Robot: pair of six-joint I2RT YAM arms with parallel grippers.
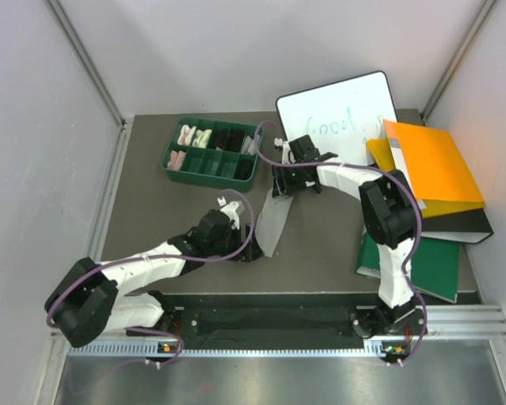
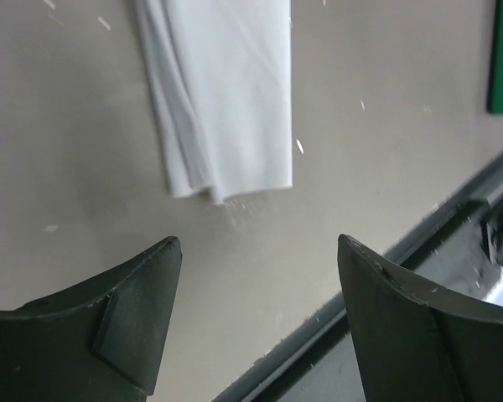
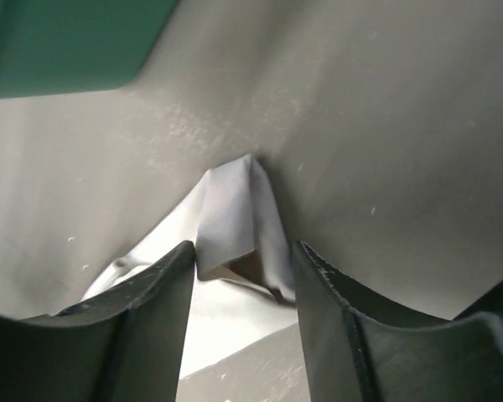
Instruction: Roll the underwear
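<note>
The pale underwear [image 1: 271,226] lies flat as a long strip, angled front to back on the grey table. My right gripper [image 1: 282,184] is at its far end, where the right wrist view shows a folded flap of fabric [image 3: 226,213] between and just beyond the fingertips, the fingers part apart. My left gripper [image 1: 249,245] stands open beside the near end; in the left wrist view that end [image 2: 235,142] lies ahead of the empty fingers.
A green compartment box [image 1: 202,173] with rolled items sits at the back left. A whiteboard [image 1: 337,101] leans at the back right, with stacked folders [image 1: 434,169] along the right. The table's front left is clear.
</note>
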